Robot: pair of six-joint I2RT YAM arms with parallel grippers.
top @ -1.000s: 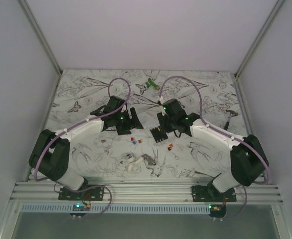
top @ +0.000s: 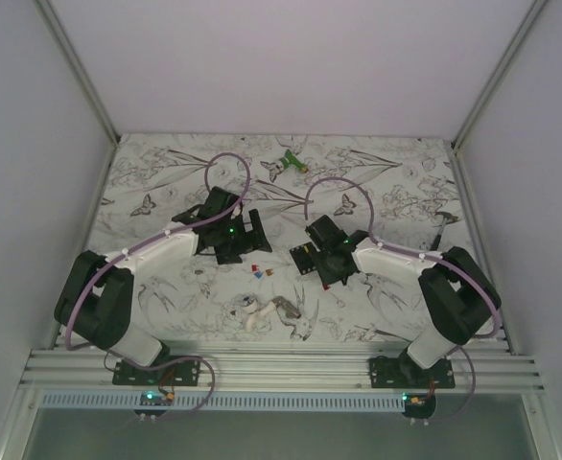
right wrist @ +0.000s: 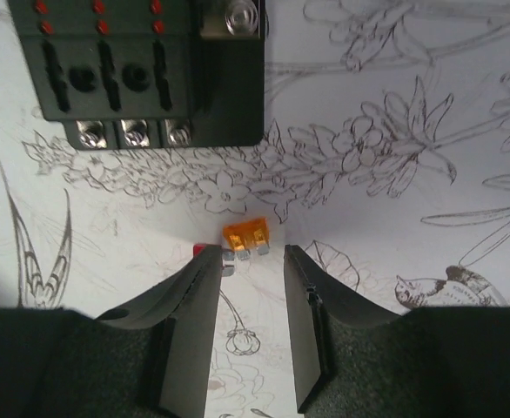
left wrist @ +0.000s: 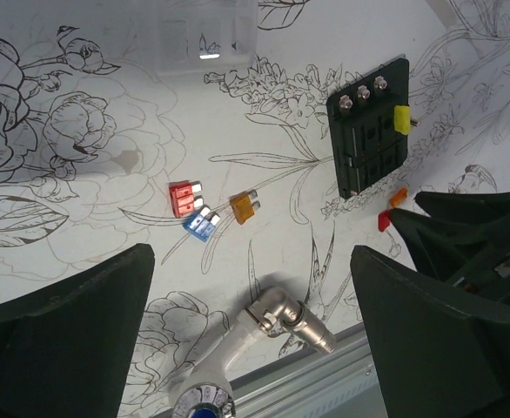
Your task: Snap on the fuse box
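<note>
The black fuse box lies on the table, with metal terminals and a yellow piece, and shows close up in the right wrist view (right wrist: 150, 61). My right gripper is open just beside it, low over an orange fuse (right wrist: 244, 232) and a red fuse (right wrist: 210, 250). My left gripper stands open to the left of the box, above loose red (left wrist: 184, 198), blue (left wrist: 200, 224) and amber (left wrist: 244, 205) fuses, with nothing between its fingers.
A clear plastic bin (left wrist: 204, 35) lies near the left gripper. A jointed white-and-metal tool (top: 271, 312) lies at the front, a hammer (top: 442, 220) at the right and a green object (top: 291, 161) at the back.
My right gripper has come down and toward the front, from over the fuse box to the small fuses beside it. The left arm has barely moved.
</note>
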